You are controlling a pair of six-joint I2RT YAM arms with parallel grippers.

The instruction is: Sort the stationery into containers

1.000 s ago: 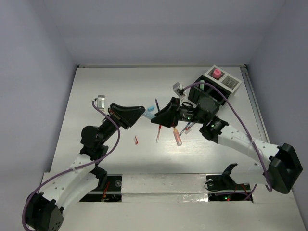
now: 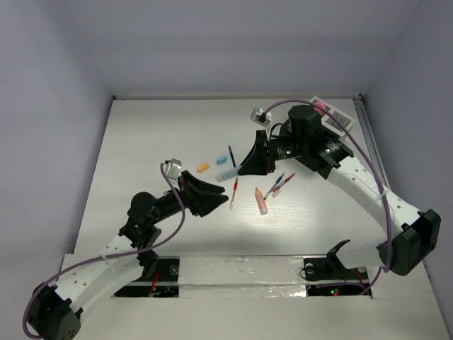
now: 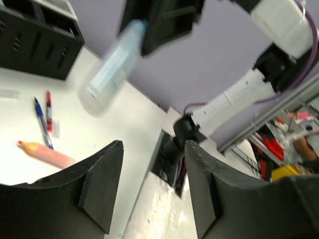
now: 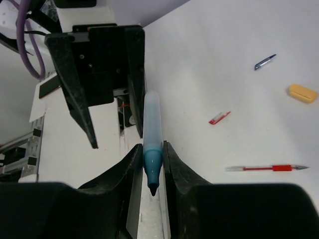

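Note:
A pale blue tube-shaped pen [image 2: 228,174] juts leftward from my right gripper [image 2: 243,170], which is shut on it above the table. In the right wrist view the pen [image 4: 153,124] lies between the fingertips, its blue end with a dark tip towards me. My left gripper stands open, nothing between its fingers, below and left of the pen in the top view. On the table lie an orange marker [image 2: 260,200], a blue pen [image 2: 274,185], a red pen [image 2: 233,193], a dark pen [image 2: 232,157], an orange block [image 2: 203,167] and a small blue piece [image 2: 222,159].
A black organizer [image 3: 37,50] stands at the far right of the table, largely covered by the right arm from above. Beside it a white-edged compartment tray [image 2: 343,123] holds something pink. The table's left and back areas are bare.
The left gripper has come away from the pen, opening and moving down and right. The right gripper has kept the pen and swung slightly up and right in the top view.

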